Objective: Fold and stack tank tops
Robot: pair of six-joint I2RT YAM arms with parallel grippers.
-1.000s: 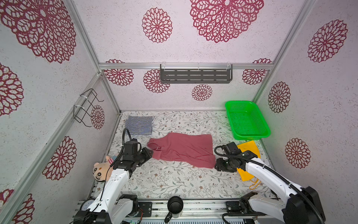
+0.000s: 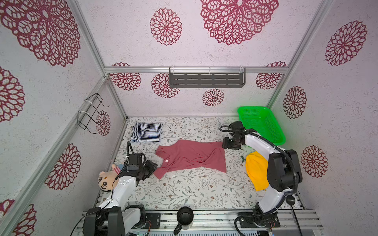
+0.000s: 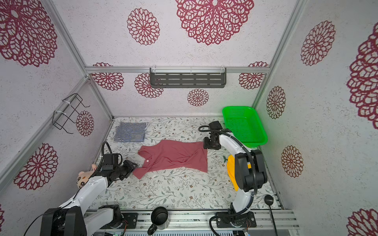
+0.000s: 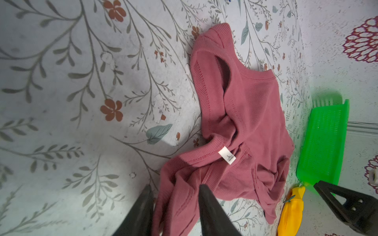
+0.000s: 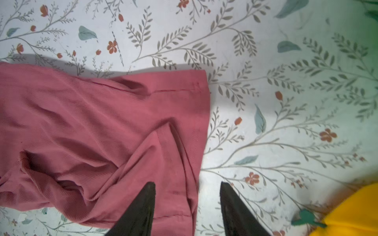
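A red tank top [image 2: 191, 151] lies flat but wrinkled across the middle of the table, one narrow strap reaching toward the front left. My left gripper is low over that strap, its blurred fingers on either side of the cloth; whether they grip it I cannot tell. My right gripper stands open above the right end of the top, near its back right corner in the top views. A folded striped garment [image 2: 145, 131] lies at the back left.
A green basket [image 2: 261, 122] sits at the back right, a yellow cloth [image 2: 256, 171] on the right. A plush toy [image 2: 108, 181] is at the left edge. The table behind and in front of the red top is mostly clear.
My right gripper has moved back along the top's right end. My left gripper has come toward the front, and the top's lower left part now stretches further toward the front.
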